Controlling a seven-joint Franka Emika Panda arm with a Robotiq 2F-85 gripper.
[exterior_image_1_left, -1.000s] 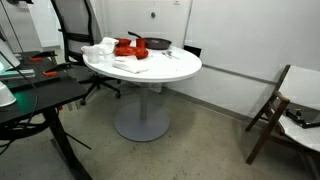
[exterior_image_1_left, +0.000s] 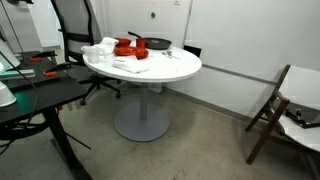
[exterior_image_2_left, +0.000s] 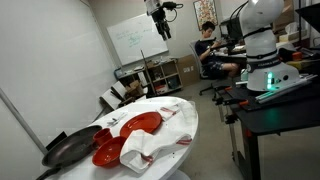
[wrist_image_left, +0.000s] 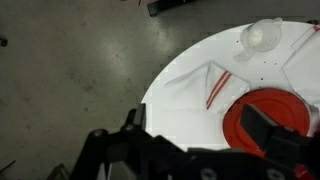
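In the wrist view my gripper stands open, its two dark fingers (wrist_image_left: 135, 117) wide apart over the round white table (wrist_image_left: 185, 65). Below it lies a white cloth (wrist_image_left: 205, 88) with red stripes. A red plate (wrist_image_left: 262, 108) is partly covered by the right finger. Farther up sits a clear cup-like item (wrist_image_left: 263, 37), and a second white cloth (wrist_image_left: 304, 68) is at the right edge. Exterior view 2 shows the red plate (exterior_image_2_left: 141, 124), a red bowl (exterior_image_2_left: 110, 152) and a dark pan (exterior_image_2_left: 72, 151) on the table. The gripper is in sight at the top of exterior view 2.
A black table (exterior_image_1_left: 50, 95) carries the arm's white base (exterior_image_2_left: 262, 45). To the right of the round table in exterior view 1 there is open floor (exterior_image_1_left: 210, 140), then a wooden-framed chair (exterior_image_1_left: 292, 105). An office chair (exterior_image_1_left: 76, 25) stands behind at the left.
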